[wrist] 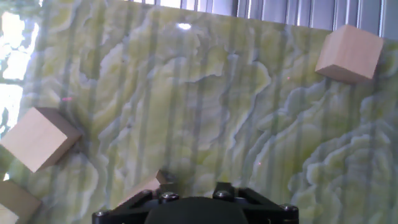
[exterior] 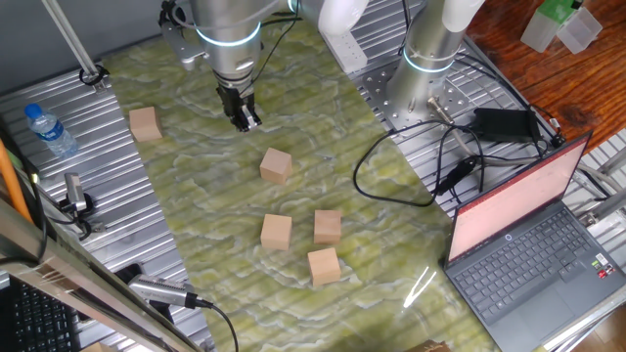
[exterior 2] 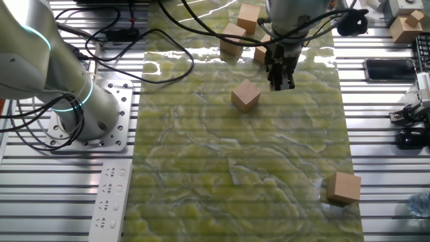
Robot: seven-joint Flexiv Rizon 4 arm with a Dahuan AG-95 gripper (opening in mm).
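Note:
In exterior view 1, my gripper (exterior: 246,123) hangs above the mat, up and left of the nearest wooden cube (exterior: 276,166), with a gap between them. No object shows in its fingers. The wrist view shows the dark fingers (wrist: 222,190) apart at the bottom edge, and mat is visible between them. Part of that nearest cube (wrist: 147,186) peeks out beside the left finger; the rest is hidden. Another cube (exterior: 145,124) lies alone near the mat's left edge. Three more sit grouped lower down: one on the left (exterior: 276,232), two on the right (exterior: 327,226) (exterior: 324,266).
Right of the mat are a black cable loop (exterior: 367,176), an open laptop (exterior: 523,249) and the robot's base plate (exterior: 416,103). A water bottle (exterior: 51,131) and a metal post (exterior: 98,274) stand on the left. Free mat lies between the lone cube and the others.

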